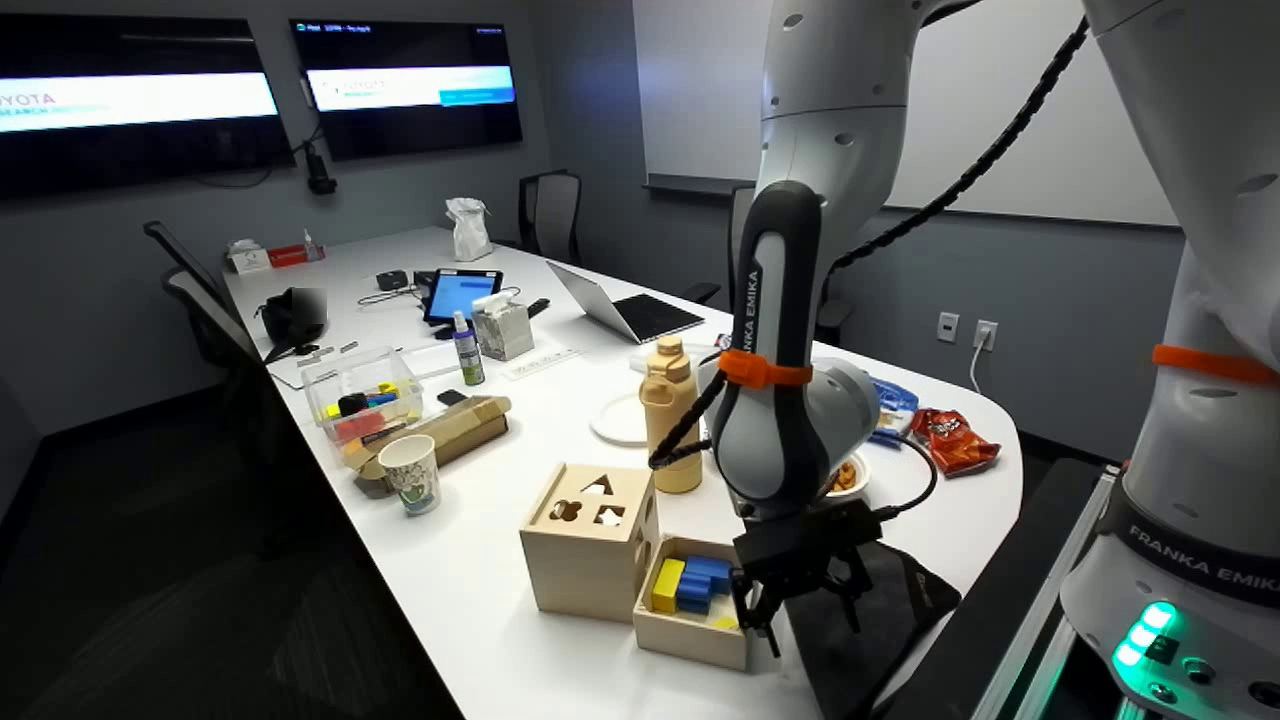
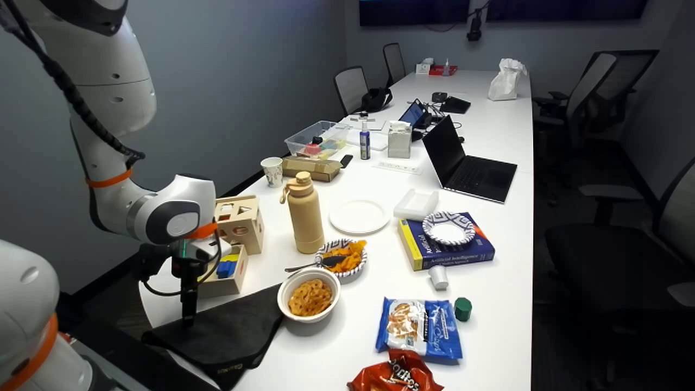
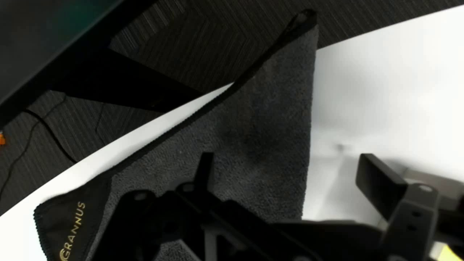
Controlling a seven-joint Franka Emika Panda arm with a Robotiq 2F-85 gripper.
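Note:
My gripper (image 1: 815, 626) hangs fingers down, low above the dark grey cloth (image 2: 215, 332) at the near end of the white table. In the wrist view the fingers (image 3: 386, 185) are wide apart, so the gripper is open, with nothing held. One finger is over the cloth; the other is out past its edge, over white tabletop beside the tray. The open wooden tray (image 1: 690, 642) holds yellow and blue blocks (image 1: 693, 586), and the gripper partly covers its right side in exterior view 1. Against the tray stands a wooden shape-sorter box (image 1: 582, 564) with cut-out holes.
A tan bottle (image 2: 304, 218) stands upright behind the box. Close to the cloth are a bowl of pretzels (image 2: 310, 297) and a bowl of orange snacks (image 2: 350, 257). Snack bags (image 2: 417, 326) lie farther along. Bare tabletop shows left of the sorter box in exterior view 1.

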